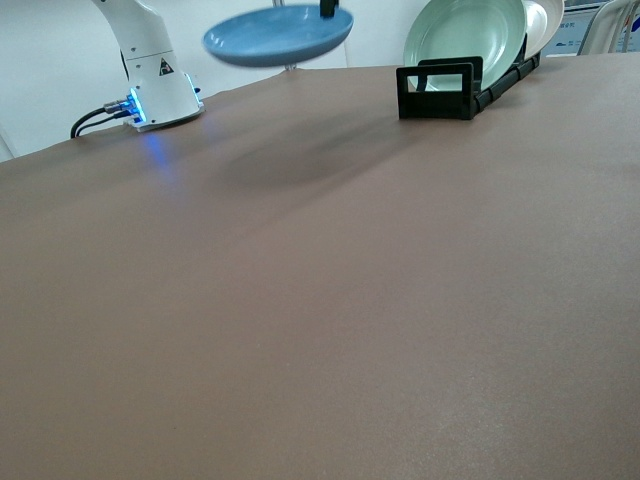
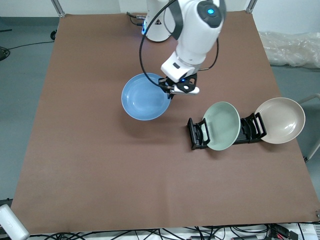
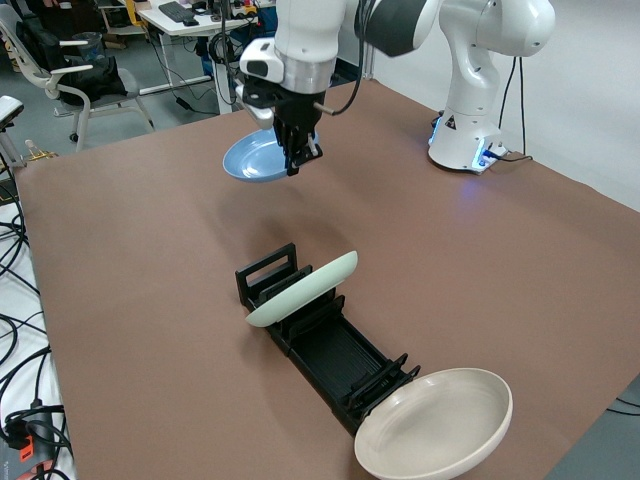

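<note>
A blue plate [image 2: 142,100] is held level in the air by my gripper [image 2: 169,89], shut on its right rim in the left view; the top view shows the plate [image 1: 270,38] raised above the table. A black rack [image 3: 340,365] holds a pale green plate [image 2: 220,127] standing at a tilt in its slots. A cream plate [image 3: 430,430] leans at the rack's end. In the right view the fingertips are shut on the right rim of the blue plate [image 3: 250,160].
The brown table [image 2: 125,175] is clear across its front and left. The robot's base [image 3: 460,140] with cables stands at the back. Cables lie along the table's outer edge.
</note>
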